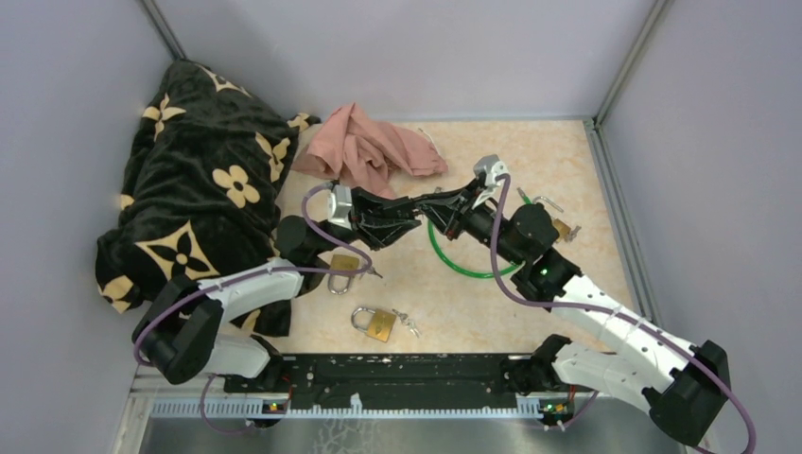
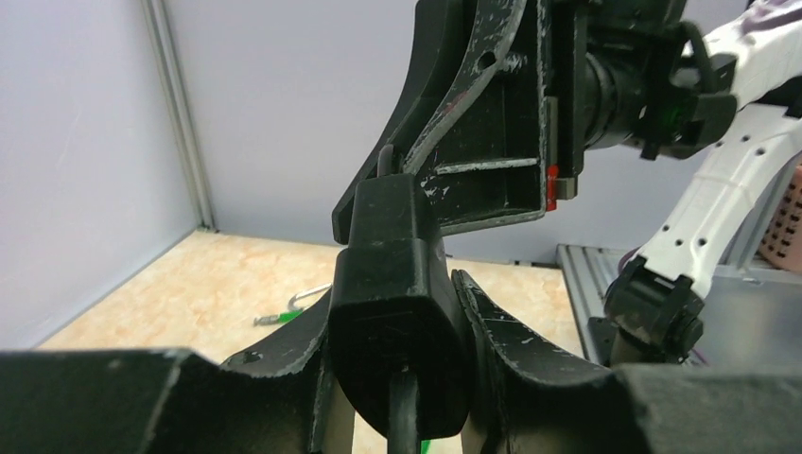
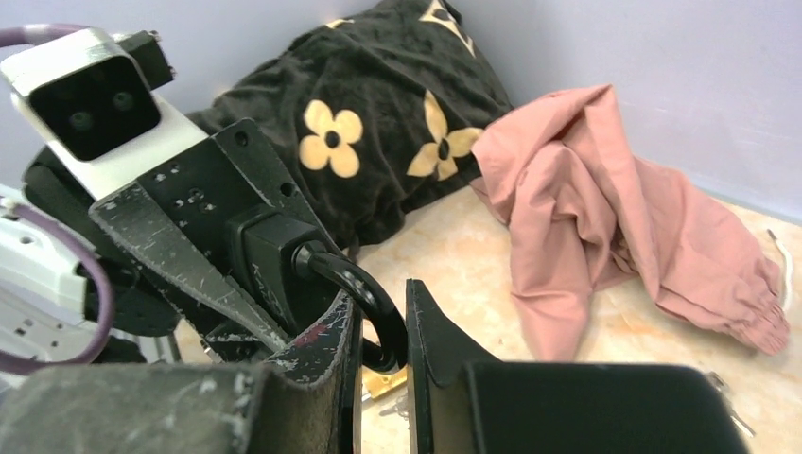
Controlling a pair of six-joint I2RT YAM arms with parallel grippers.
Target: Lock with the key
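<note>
My two grippers meet in mid-air over the table. In the left wrist view, a black lock body (image 2: 397, 312) sits between the fingers of my left gripper (image 1: 402, 222); whether they grip it is unclear. My right gripper (image 1: 426, 203) is shut on a black curved bar (image 3: 369, 293) that runs from that body. No key shows at the join. Brass padlocks (image 1: 381, 326) with keys (image 1: 409, 322) lie on the table, others at left and right.
A black flowered cushion (image 1: 189, 189) fills the left side, with a pink cloth (image 1: 369, 151) at the back. A green cable (image 1: 473, 270) lies centre-right. Walls (image 1: 681, 189) surround the table.
</note>
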